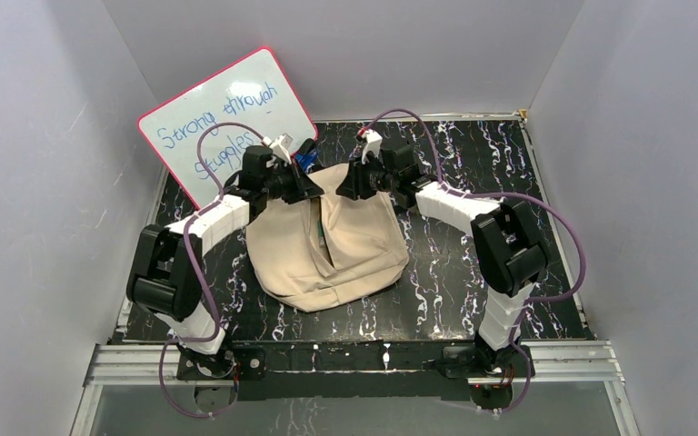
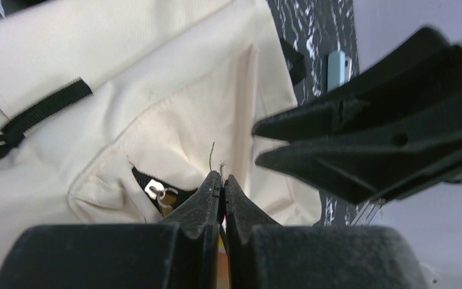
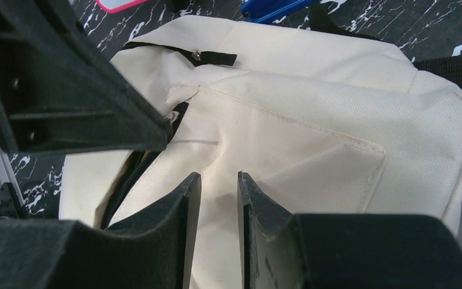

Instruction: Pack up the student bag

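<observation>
A beige fabric bag [image 1: 363,245] lies flat in the middle of the table, with a dark zipper slit running down it. Over the upper end of that slit is my left gripper [image 1: 318,192]. Its fingertips meet in the left wrist view, and I see nothing clearly held between them. A metal zipper pull [image 2: 163,197] on black zipper tape shows just left of them. My right gripper [image 1: 347,195] hangs above the bag, right of the slit; in the right wrist view its fingers [image 3: 189,205] stand apart with only beige cloth behind the gap. The bag's contents are mostly hidden.
A whiteboard [image 1: 200,100] with blue handwriting leans at the back left. Some blue item [image 3: 274,8] lies behind the bag. The two grippers are close together; the dark marbled table [image 1: 482,163] is clear on the right.
</observation>
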